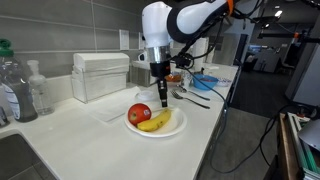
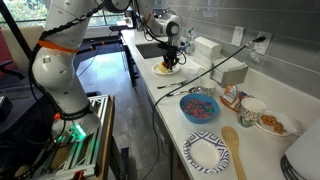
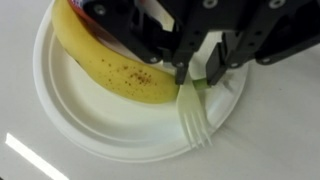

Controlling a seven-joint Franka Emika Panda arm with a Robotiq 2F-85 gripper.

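Observation:
My gripper points down over the white plate (image 3: 125,145), its fingers apart with a gap between them. A white fork (image 3: 192,112) lies with its tines toward the plate's rim; its upper part runs up beside the left fingertip and is partly hidden there. Whether the fork touches that finger, I cannot tell. Under the fingers is the green stem end of a yellow banana (image 3: 120,72). A red apple (image 1: 139,113) sits beside the banana on the plate. In exterior view 1 the gripper (image 1: 162,103) is low above the plate's back side.
Dark-handled utensils (image 1: 190,96) lie on the counter behind the plate. A blue bowl (image 2: 199,107) and a patterned plate (image 2: 206,151) stand farther along. White boxes (image 1: 101,75) line the wall; bottles (image 1: 38,90) stand by the sink. Counter in front of the plate is clear.

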